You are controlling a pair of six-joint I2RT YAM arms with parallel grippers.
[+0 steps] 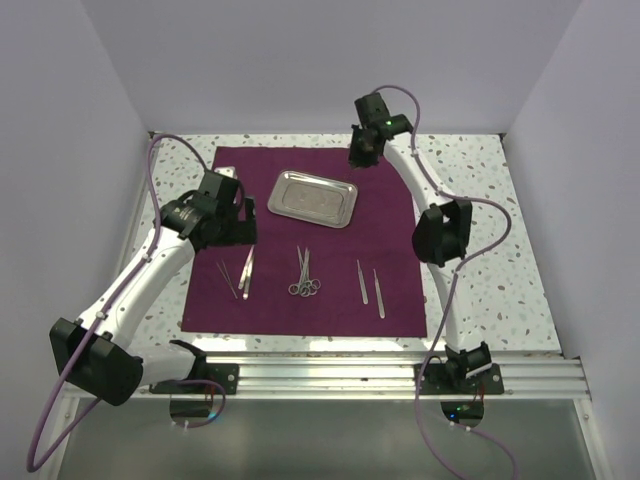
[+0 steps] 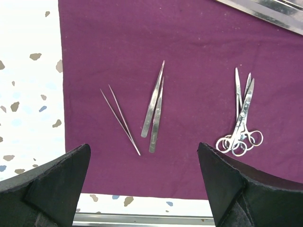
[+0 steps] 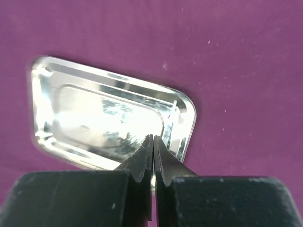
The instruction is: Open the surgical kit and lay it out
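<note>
An empty-looking steel tray lies on the purple cloth. My right gripper is over the cloth by the tray's upper right; in its wrist view the shut fingertips overlap the tray, nothing visible between them. My left gripper stands open over the left side. Below it in the left wrist view lie thin tweezers, two broader tweezers and several scissors. Two slim instruments, probably scalpel handles or the like, lie at the cloth's lower right.
Speckled table surrounds the cloth, with walls at the back and sides. The cloth is bare between the tray and the instruments and along its front edge.
</note>
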